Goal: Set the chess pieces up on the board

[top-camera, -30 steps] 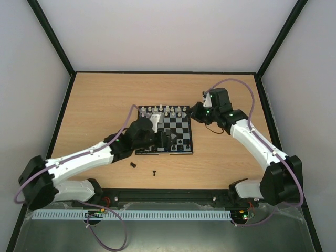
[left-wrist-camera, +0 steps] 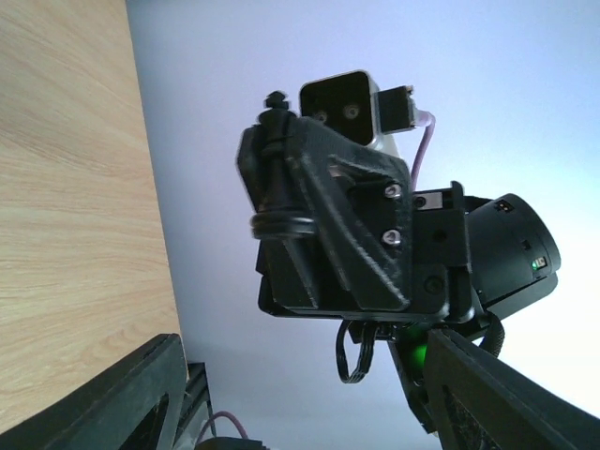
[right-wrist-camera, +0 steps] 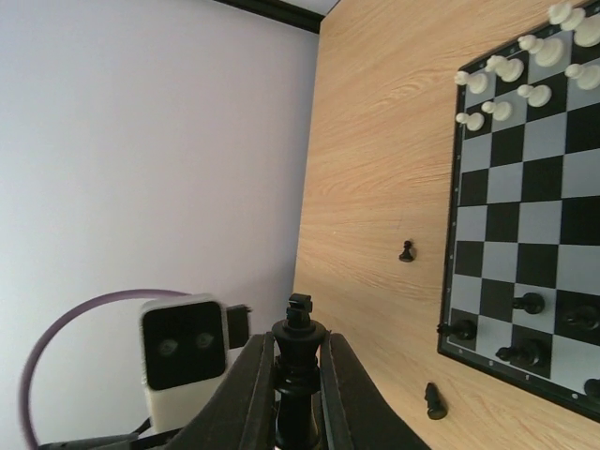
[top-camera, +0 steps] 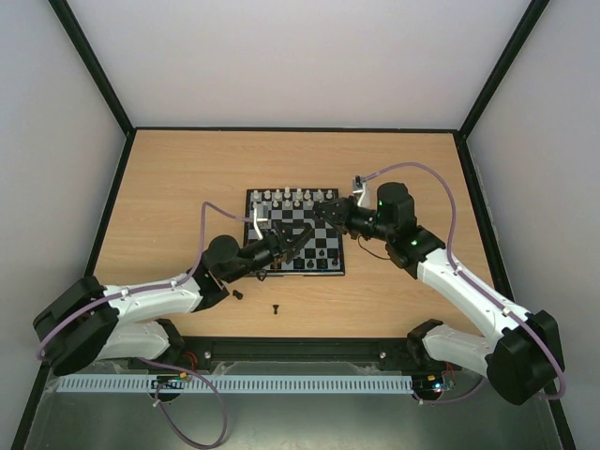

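Above the chessboard the two grippers face each other, close together. My right gripper is shut on a tall black chess piece, whose top stands clear beyond the fingers. The same piece shows sideways in the left wrist view. Apart from it, my left gripper has its fingers spread with nothing between them. White pieces stand in rows along the board's far side, and several black pieces along the near side. The arms cover part of the board.
Three loose black pieces lie off the board on the wooden table: one dark piece near its front left corner, a small pawn-like piece in front and a small pawn to its left. Table to the right of the board is clear; to the left stands a small black pawn.
My right gripper has moved left over the board, still shut on the piece. The left wrist has turned, and its gripper has come closer to the right one.
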